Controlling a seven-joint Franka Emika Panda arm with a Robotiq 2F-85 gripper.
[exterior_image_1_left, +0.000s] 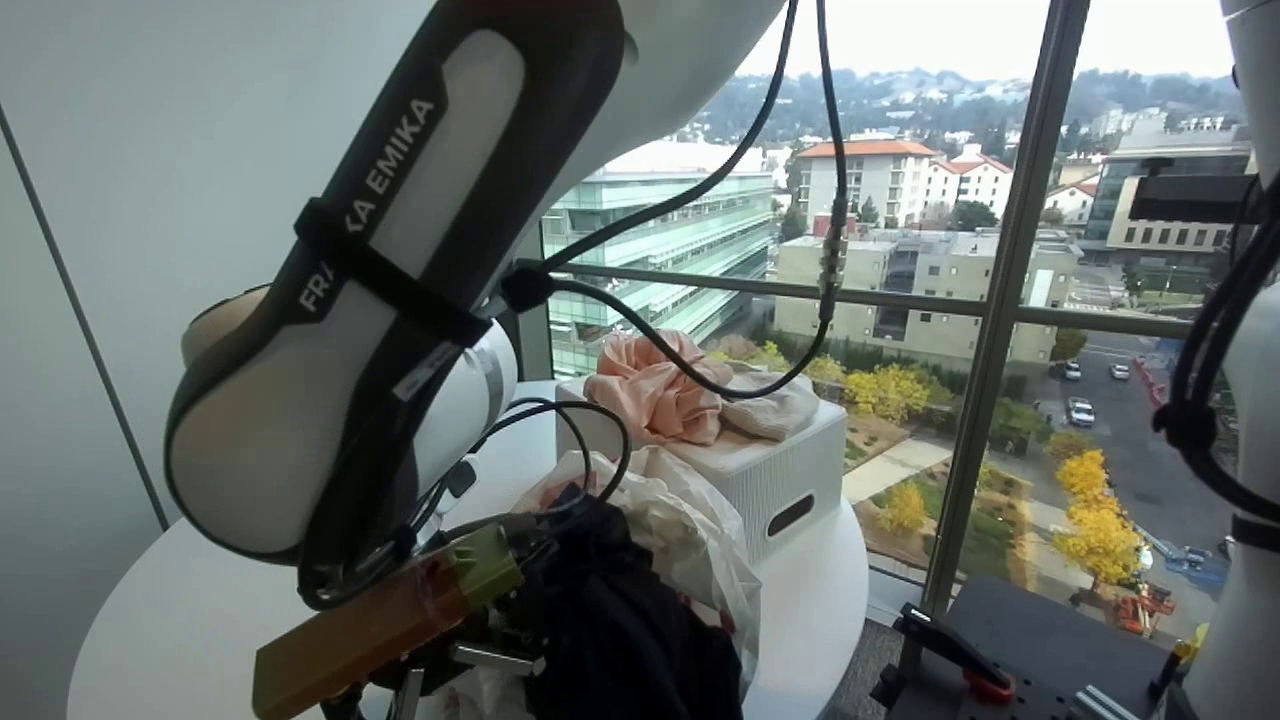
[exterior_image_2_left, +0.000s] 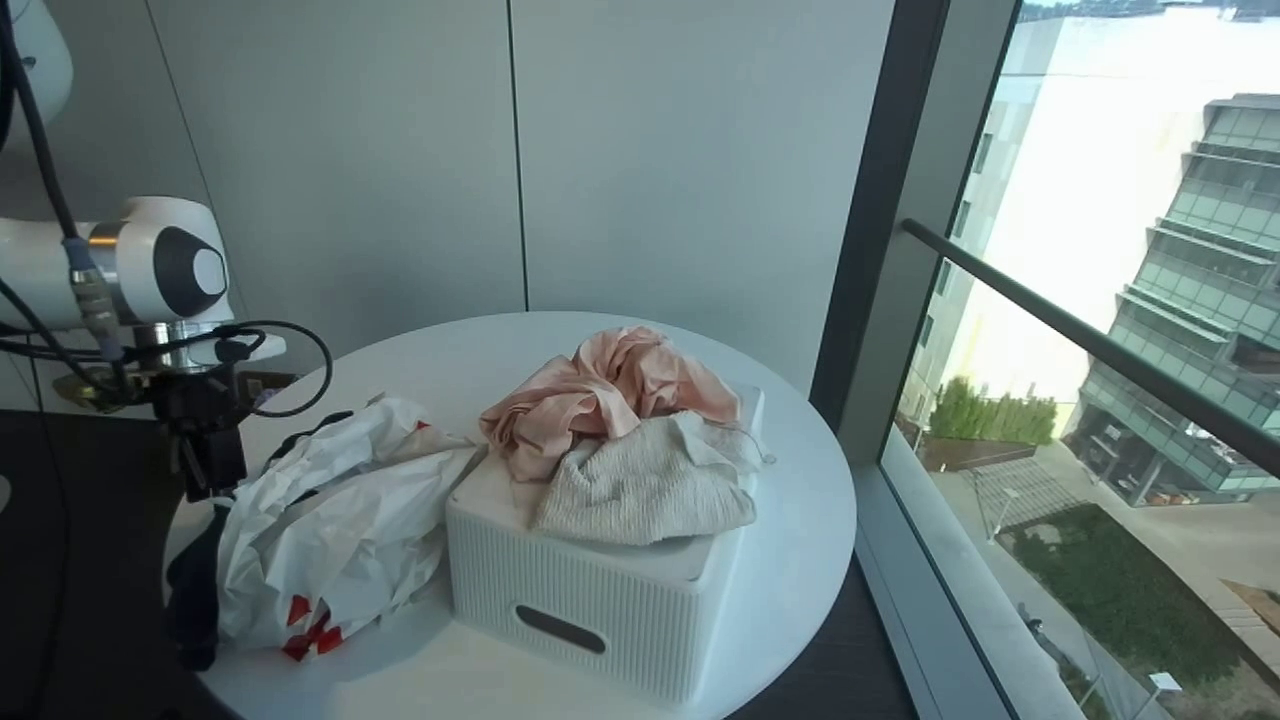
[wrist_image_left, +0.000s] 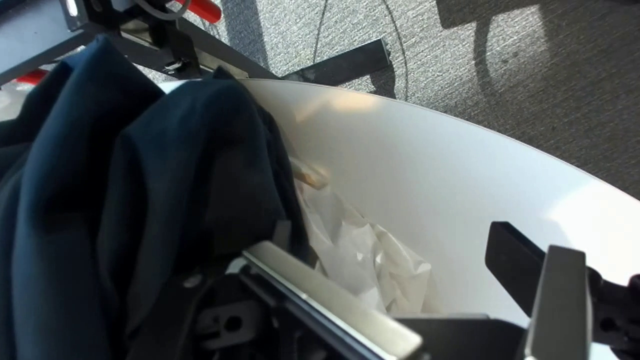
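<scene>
My gripper is open, its two metal-padded fingers wide apart in the wrist view, with nothing held between them. A dark navy cloth fills the left of that view, right beside one finger. In exterior view 1 the same dark cloth spills over a crumpled white plastic bag, and my gripper is low at its left side. From exterior view 2 the white bag with red marks lies left of the box, and the gripper hangs at the bag's left edge, its fingertips partly hidden.
A white ribbed box with a handle slot stands on the round white table. On top lie a pink cloth and a pale grey-white cloth. Bare tabletop shows past the bag in the wrist view, up to the curved edge.
</scene>
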